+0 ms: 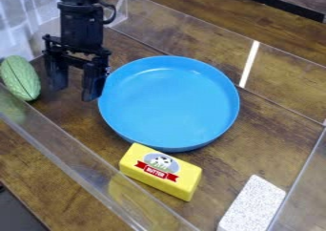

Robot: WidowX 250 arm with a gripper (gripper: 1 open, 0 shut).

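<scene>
My black gripper [76,73] hangs at the upper left of the camera view, its fingers open and pointing down, just left of a round blue plate [170,101]. A green corn-like object [18,80] lies close to its left by the tray wall. A yellow butter box [159,173] lies below the plate.
A white speckled block [251,206] lies at the lower right. Clear plastic walls edge the wooden surface [268,92] at the left and right. The wood right of and behind the plate is mostly bare, with a white strip on it.
</scene>
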